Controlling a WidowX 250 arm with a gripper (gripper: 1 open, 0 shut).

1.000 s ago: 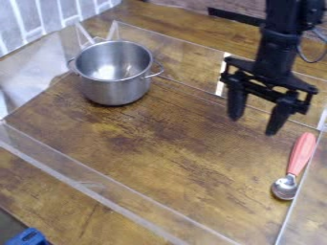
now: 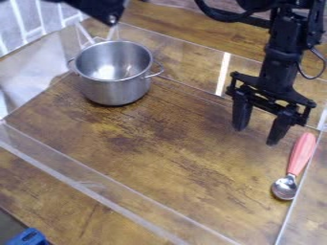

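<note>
My black gripper [image 2: 261, 122] hangs over the right side of the wooden table, its two fingers apart with nothing seen between them. Just below and right of it lies a spoon or scoop with a red handle [image 2: 303, 153] and a metal head [image 2: 285, 189]. A steel pot [image 2: 118, 86] with two handles sits at the upper left.
The middle and lower left of the wooden table [image 2: 141, 167] are bare. Clear plastic edging runs along the sides, with a white strip [image 2: 224, 69] near the back. A blue object [image 2: 29, 238] shows at the bottom left corner.
My gripper has moved slightly right, toward the red-handled utensil, over the last second. The pot and utensil have not moved.
</note>
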